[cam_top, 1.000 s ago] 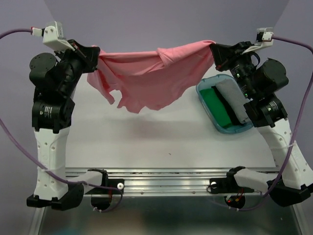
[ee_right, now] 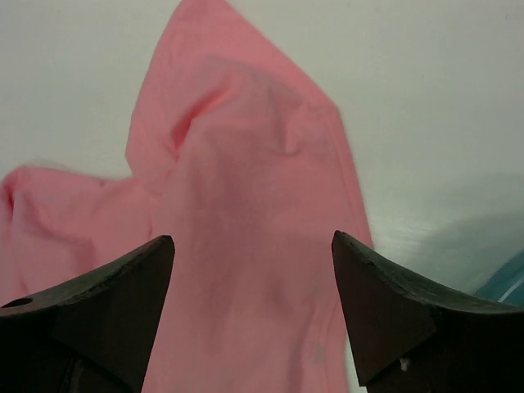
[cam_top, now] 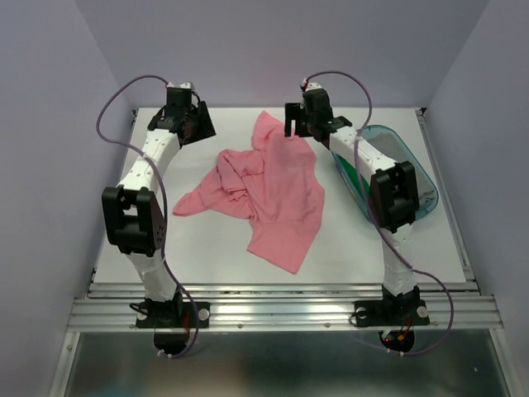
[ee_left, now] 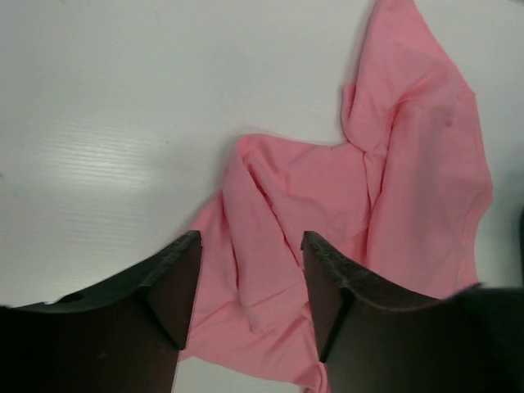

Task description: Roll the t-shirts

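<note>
A pink t-shirt (cam_top: pixel 285 182) lies spread on the white table, creased and bunched on its left side, with one part pointing to the back. Over the table left of the shirt's back part, my left gripper (cam_top: pixel 205 124) is open and empty. Its wrist view shows bunched pink cloth (ee_left: pixel 262 237) beyond and between the parted fingers. Near the shirt's back right, my right gripper (cam_top: pixel 291 120) has its fingers apart above the cloth. In the right wrist view, creased pink fabric (ee_right: pixel 246 188) lies below, with none of it gripped.
A blue basket (cam_top: pixel 430 194) with folded green and grey cloth in it stands at the right, partly under my right arm. Bare white table (cam_top: pixel 198 256) shows at the front left and along the front.
Earlier both grippers held the shirt stretched in the air between them. Now it lies on the table, let go, and both arms have drawn inward.
</note>
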